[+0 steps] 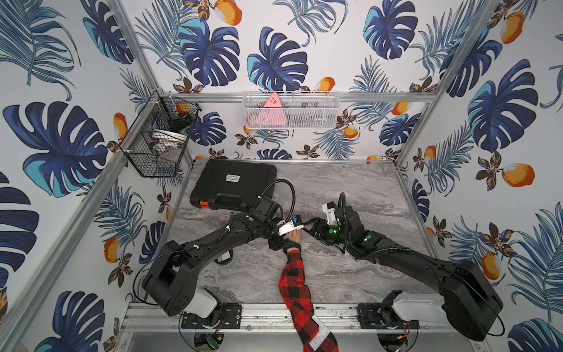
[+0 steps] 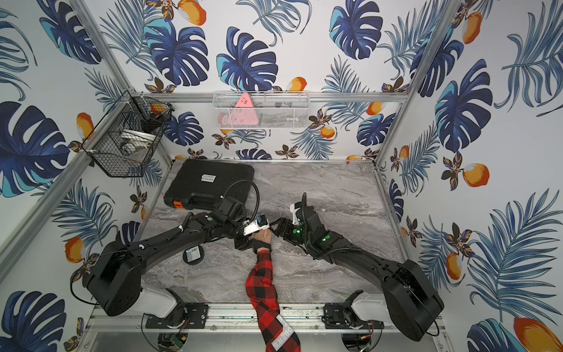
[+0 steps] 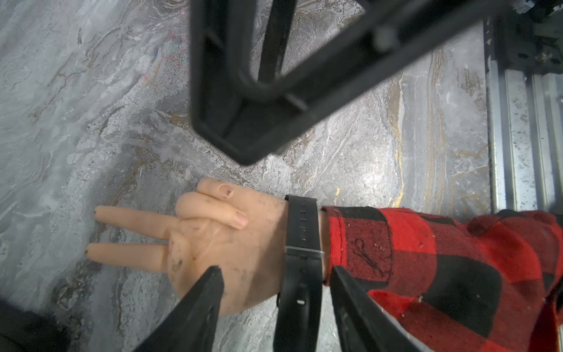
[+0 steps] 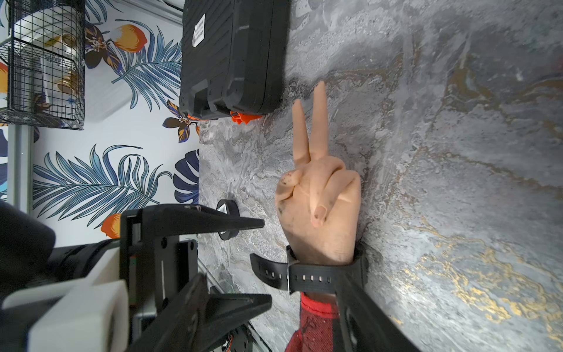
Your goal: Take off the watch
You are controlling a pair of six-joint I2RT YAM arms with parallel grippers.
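The black watch (image 4: pixel 322 277) is round the wrist of a model hand (image 4: pixel 319 217) lying on the table. Its loose strap end (image 4: pixel 268 270) sticks out past the buckle, towards the left arm; no watch face shows. In the right wrist view my left gripper stands open, one finger above and one below that strap end. From the left wrist view, the strap (image 3: pixel 302 281) lies between the open fingers of my left gripper. On the hand's other side, my right gripper (image 1: pixel 312 227) is open and apart from the watch, nothing between its fingers.
A red checked sleeve (image 1: pixel 292 281) covers the forearm. Behind the left arm lies a black case (image 1: pixel 234 184), and a small round black object (image 2: pixel 193 254) rests at front left. The table's back right is clear.
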